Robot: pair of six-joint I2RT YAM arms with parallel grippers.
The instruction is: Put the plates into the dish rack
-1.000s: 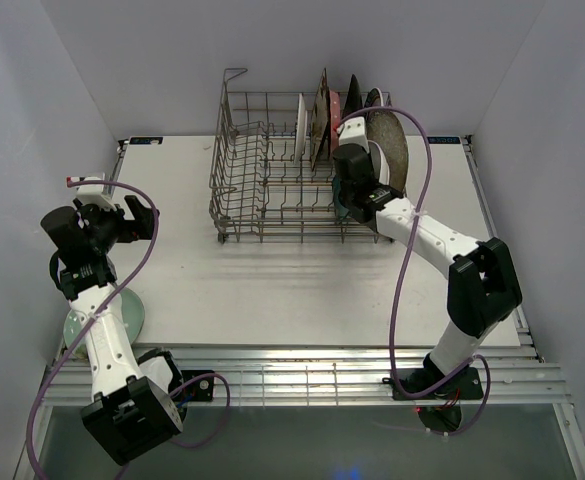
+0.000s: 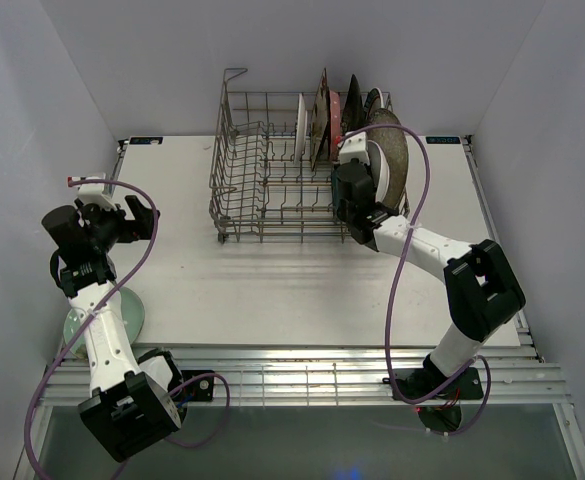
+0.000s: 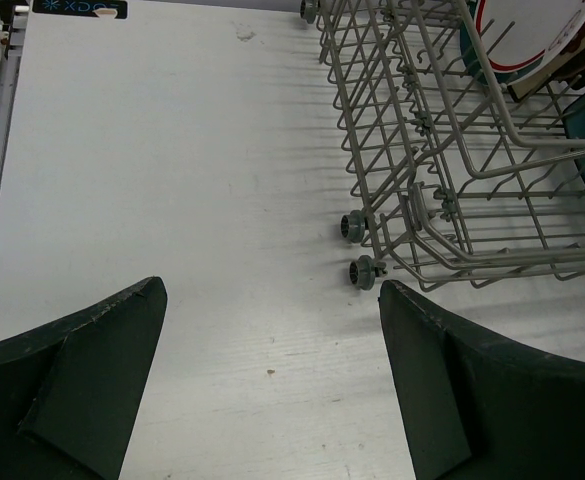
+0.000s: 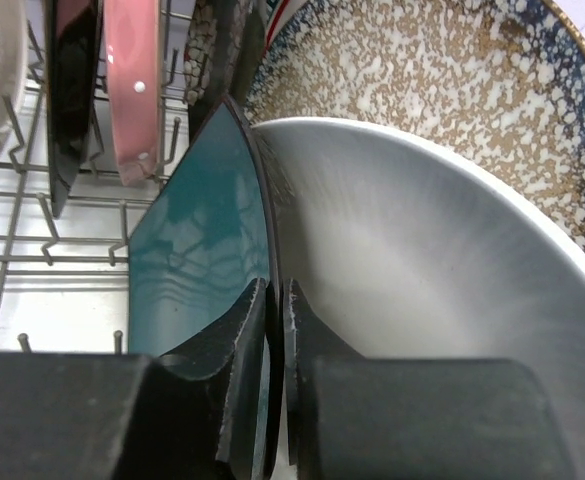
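In the right part of the dish rack [image 2: 262, 228], my right gripper is shut on the rim of a teal plate [image 4: 187, 240], beside a white bowl-like plate [image 4: 402, 240] and a speckled plate [image 4: 432, 70]. Other plates stand upright behind, among them a pink one [image 4: 132, 90] and a white one [image 2: 301, 127]. My left gripper [image 2: 132, 215] hangs open at the left, empty, with its fingers spread in the left wrist view. Below it a pale green plate [image 2: 126, 315] lies on the counter, partly hidden by the arm.
The left half of the rack is empty wire tines. The counter [image 2: 242, 290] in front of the rack is otherwise clear, as is the strip to its left. Walls close in on both sides and at the back.
My right gripper has tilted slightly toward the front of the rack over the last second, its fingertips staying almost in place. The left arm has moved slightly down.
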